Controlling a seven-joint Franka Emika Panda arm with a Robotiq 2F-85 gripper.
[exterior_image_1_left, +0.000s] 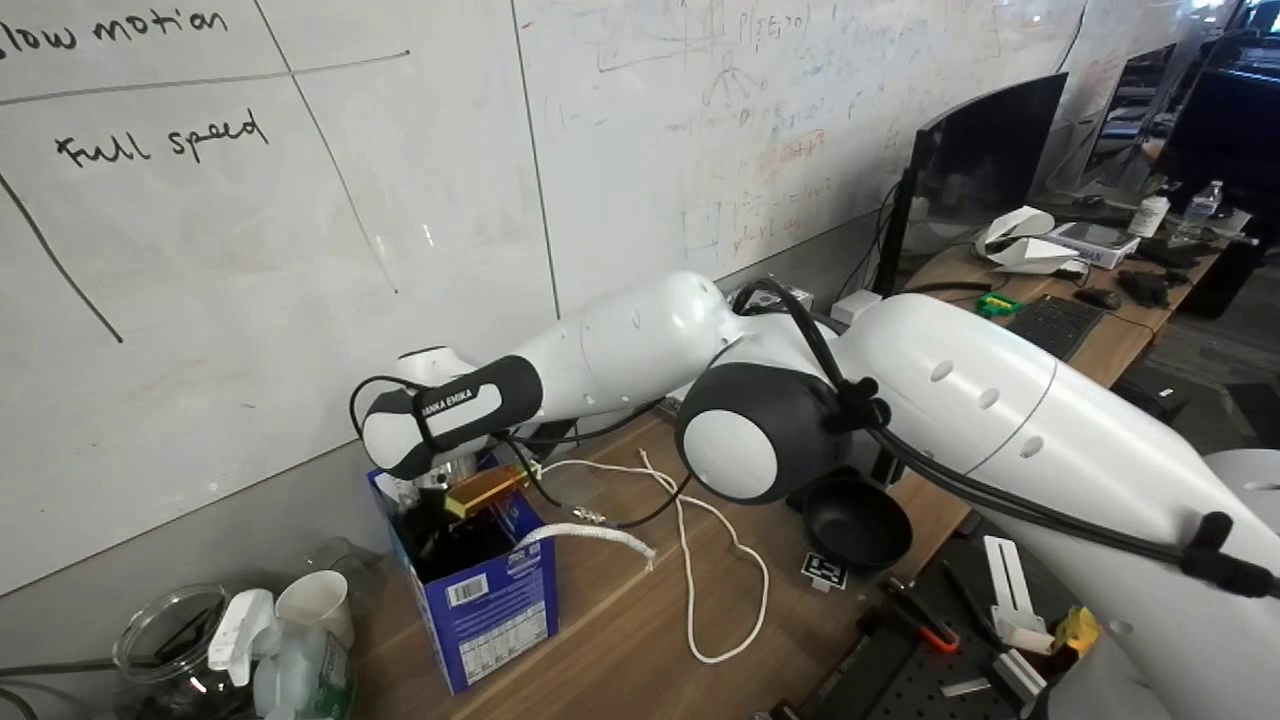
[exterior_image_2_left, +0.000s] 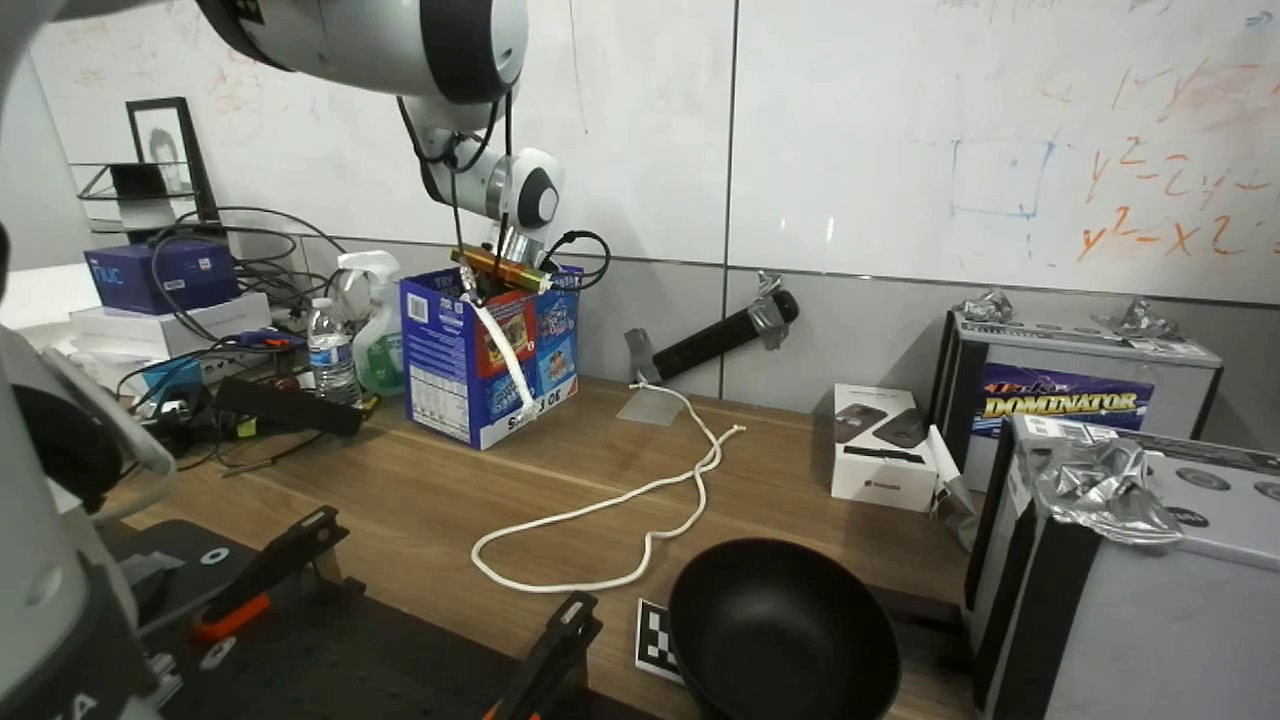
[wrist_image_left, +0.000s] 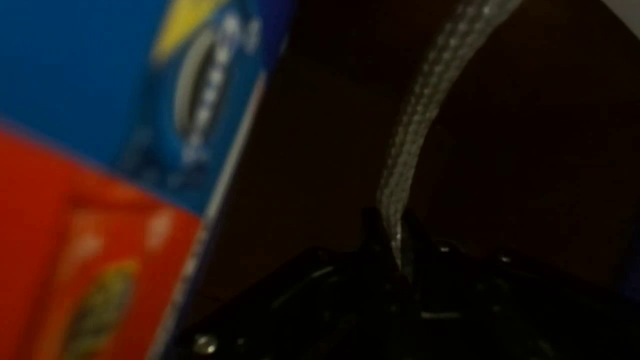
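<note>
A thick white braided rope (wrist_image_left: 414, 126) runs down between the fingertips of my gripper, which is shut on it. The gripper is lowered into the open blue cardboard box (exterior_image_1_left: 498, 606), so both exterior views lose sight of its fingers. One stretch of the rope (exterior_image_1_left: 588, 535) sticks out over the box's edge, its free end hanging outside; the same length (exterior_image_2_left: 506, 348) shows against the box (exterior_image_2_left: 438, 378) in exterior view 2. The rest of the rope is hidden. Inside, the wrist view is very dark, with a printed flap or wall close on its left.
A thinner white cord (exterior_image_2_left: 576, 516) lies loosely looped on the table. The black pan (exterior_image_2_left: 780, 630) stands near the front, the spray bottle (exterior_image_2_left: 378, 324) close beside the box. A whiteboard wall rises behind. The tabletop right of the box has the white cord lying on it.
</note>
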